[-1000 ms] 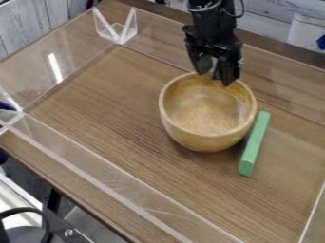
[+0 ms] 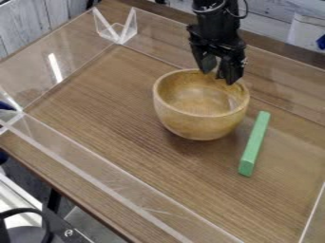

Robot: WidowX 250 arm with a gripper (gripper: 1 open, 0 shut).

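My black gripper (image 2: 216, 59) hangs from the top at the back rim of a large wooden bowl (image 2: 200, 116), its fingers pointing down. The fingertips partly hide a small pale tan patch just behind the rim, and I cannot make out what that is. The fingers look apart, with nothing clearly held between them. The bowl stands upright near the middle of the table, and its inside looks empty.
A green bar (image 2: 254, 142) lies right of the bowl. A clear angular object (image 2: 114, 26) sits at the back left. The wooden table (image 2: 89, 114) is bare on the left and front; black cables lie off its lower-left edge.
The bowl has moved a little to the left, away from the green bar. My gripper has shifted only slightly over its back rim.
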